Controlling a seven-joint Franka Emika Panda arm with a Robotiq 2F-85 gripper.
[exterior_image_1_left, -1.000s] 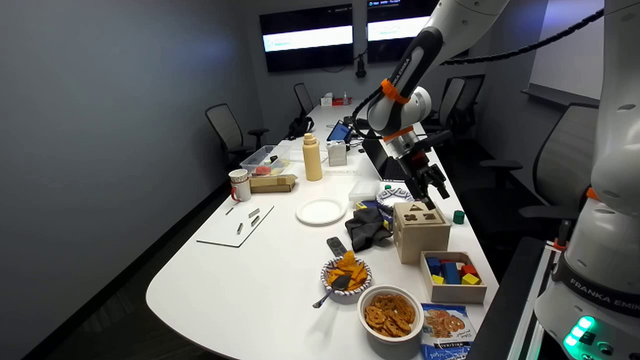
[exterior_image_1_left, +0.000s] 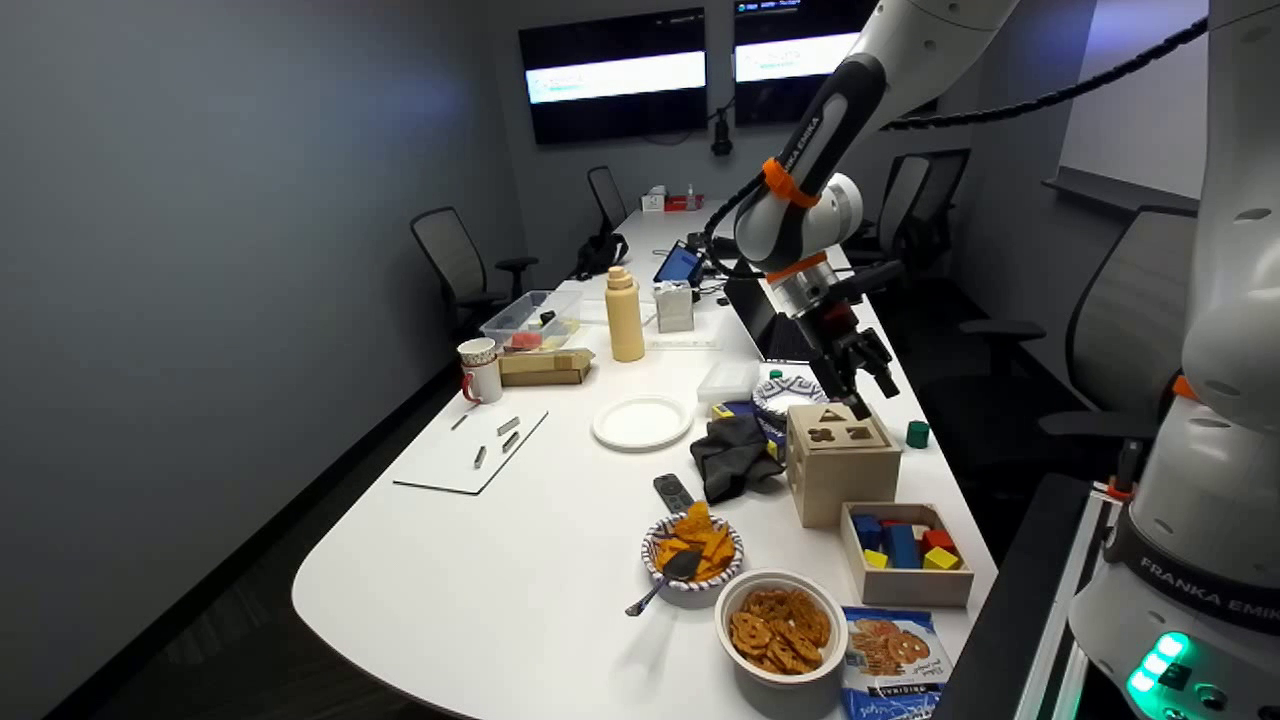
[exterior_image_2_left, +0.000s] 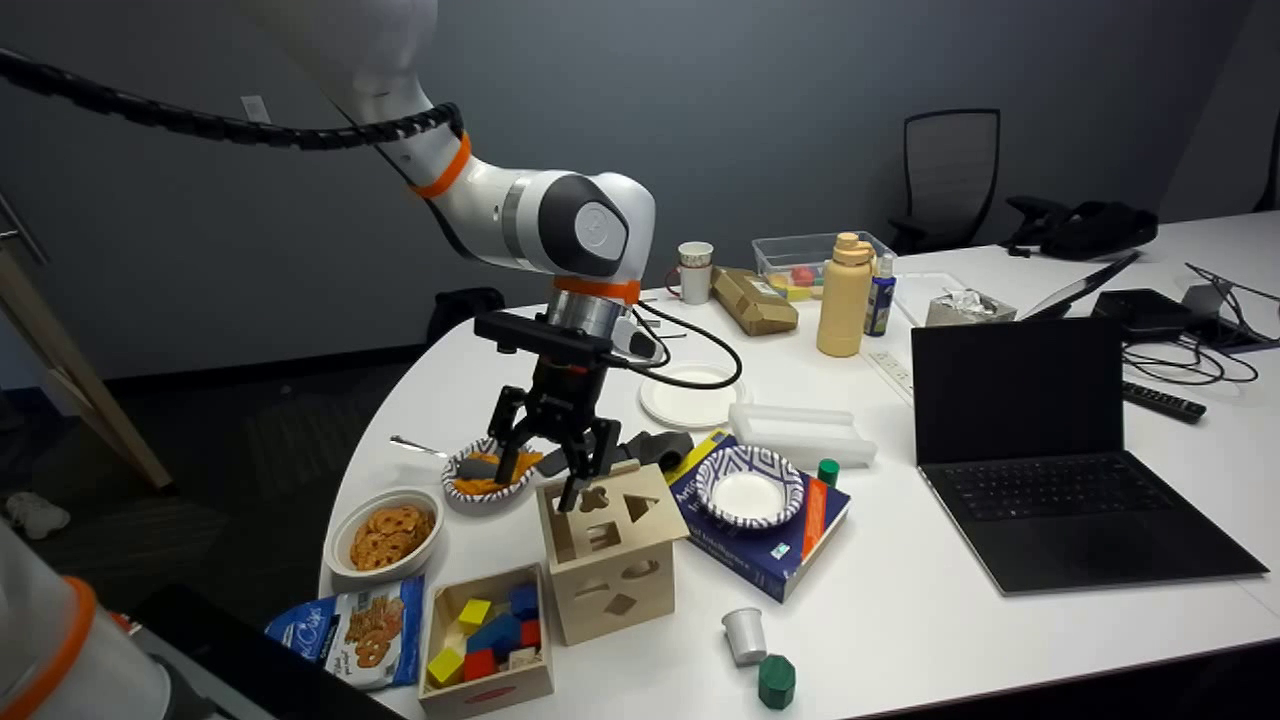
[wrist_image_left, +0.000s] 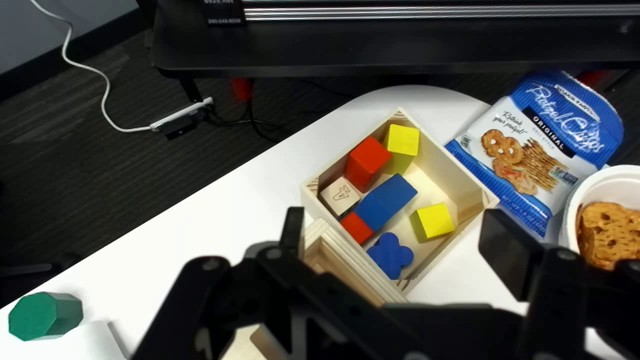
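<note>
My gripper (exterior_image_1_left: 876, 401) hangs open over the wooden shape-sorter box (exterior_image_1_left: 843, 474), with nothing between its fingers. In exterior view 2 the same gripper (exterior_image_2_left: 533, 490) is tilted above the sorter's far left corner. The wrist view has the fingers (wrist_image_left: 292, 231) wide apart. Beyond them lies a shallow wooden tray (wrist_image_left: 465, 180) of blocks: a blue flower-shaped block (wrist_image_left: 391, 255), a long blue block (wrist_image_left: 384, 201), a red block (wrist_image_left: 367, 161), a yellow block (wrist_image_left: 433, 221) and others. The gripper hides much of the sorter there.
A green block (exterior_image_2_left: 776, 680) and a small silver cup (exterior_image_2_left: 745, 635) stand beside the sorter. A pretzel bowl (exterior_image_2_left: 386, 534), snack bag (exterior_image_2_left: 360, 630), chip bowl (exterior_image_2_left: 488, 470) and book with a patterned bowl (exterior_image_2_left: 750, 486) surround it. The table's left part is mostly clear.
</note>
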